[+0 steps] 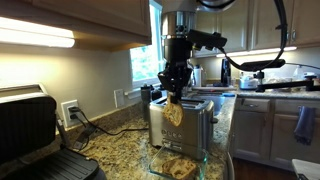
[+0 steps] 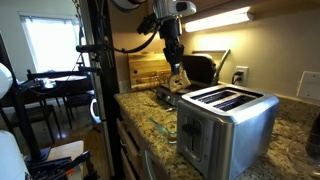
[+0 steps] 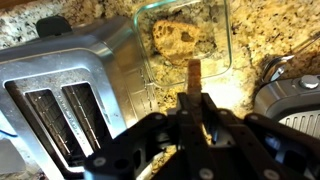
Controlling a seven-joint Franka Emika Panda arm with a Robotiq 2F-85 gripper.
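A slice of bread hangs upright below my gripper, which is shut on its upper edge. In the wrist view the slice shows edge-on as a thin brown strip in front of the gripper. The silver toaster stands behind the slice in exterior view 1 and at the left in the wrist view, where both its slots look empty. A second bread slice lies flat in a clear glass dish beside the toaster. The held slice is apart from the dish.
An open dark grill press sits on the granite counter at the left. A black cord runs from the wall outlet. An upper cabinet overhangs this side. The sink area and window lie farther back.
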